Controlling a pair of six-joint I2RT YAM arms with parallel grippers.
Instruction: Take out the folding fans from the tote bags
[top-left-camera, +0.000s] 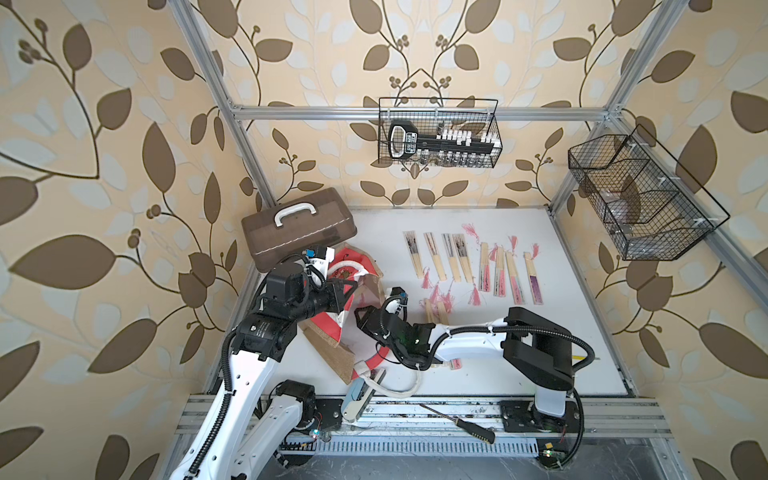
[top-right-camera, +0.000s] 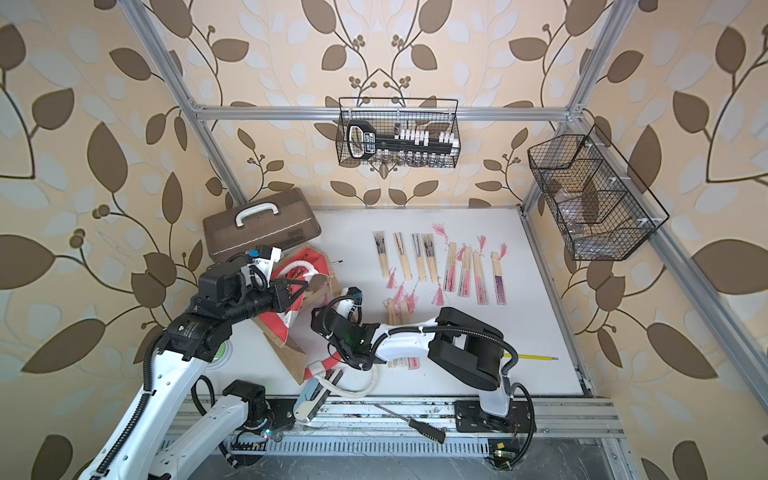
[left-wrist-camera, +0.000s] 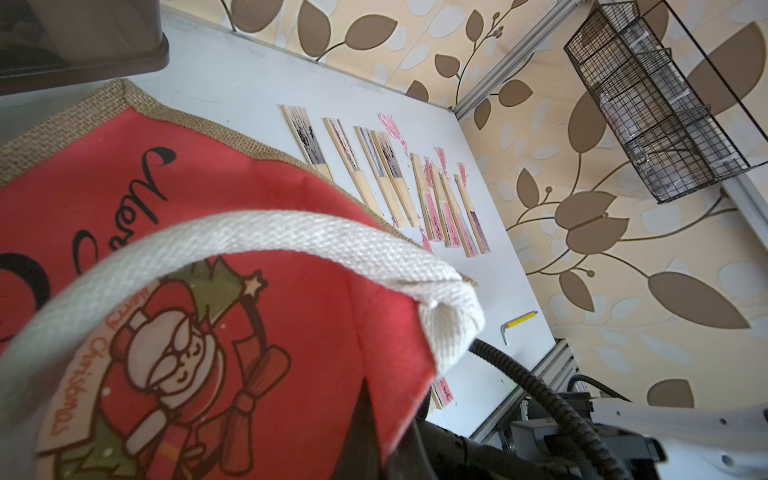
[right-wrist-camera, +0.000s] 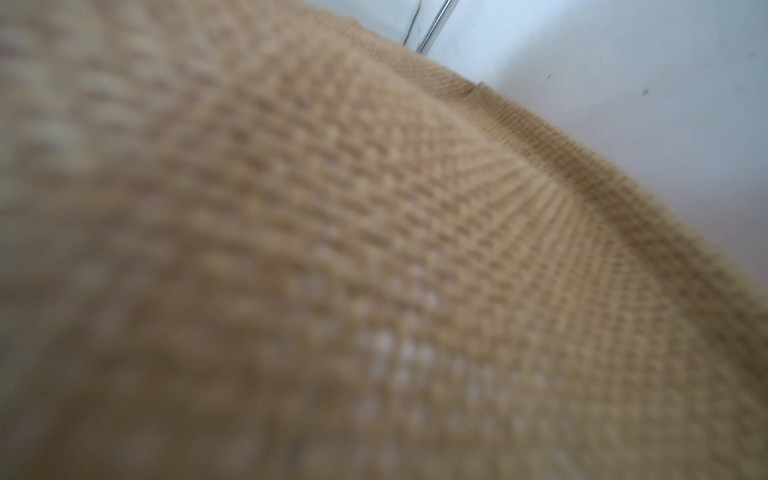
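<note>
A red and burlap tote bag with white rope handles lies on the left of the table, its mouth towards the right arm. My left gripper is shut on the bag's red edge, beside the base of a white handle. In the right wrist view, close burlap fills most of the frame. The right gripper is at the bag's mouth; its fingertips are too hidden to tell how they stand. Folding fans with pink tassels lie in a row at the back; a few more lie partly behind the right arm.
A brown toolbox stands behind the bag. A blue-grey tool and a screwdriver lie by the front edge, a yellow-handled tool at the right. Wire baskets hang above. Bare table shows right of the fans.
</note>
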